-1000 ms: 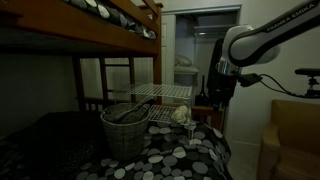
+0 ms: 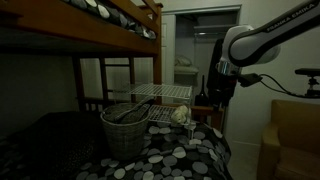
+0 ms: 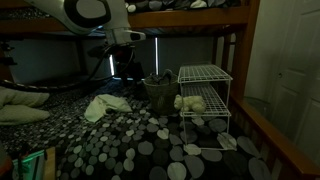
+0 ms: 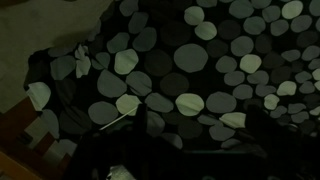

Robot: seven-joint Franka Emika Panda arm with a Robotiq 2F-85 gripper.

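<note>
No object lies between the fingers of my gripper, which show as two dark, widely separated shapes along the bottom of the wrist view. It hangs above the bed's dark blanket (image 4: 185, 58) with grey and pale dots. A woven basket (image 2: 125, 138) stands on the blanket, with something dark in its top. Beside it is a white two-tier wire rack (image 3: 205, 74). A pale, crumpled or plush item (image 3: 190, 103) rests on its lower shelf; what it is cannot be made out. A white cloth (image 3: 107, 106) lies crumpled on the bed, apart from the basket.
The upper bunk (image 2: 90, 32) overhangs the basket side. A wooden rail (image 3: 268, 135) runs along one bed edge. A tan armchair (image 2: 290, 140) stands right of the bed in the first exterior view. Dotted blanket in front of the rack is clear.
</note>
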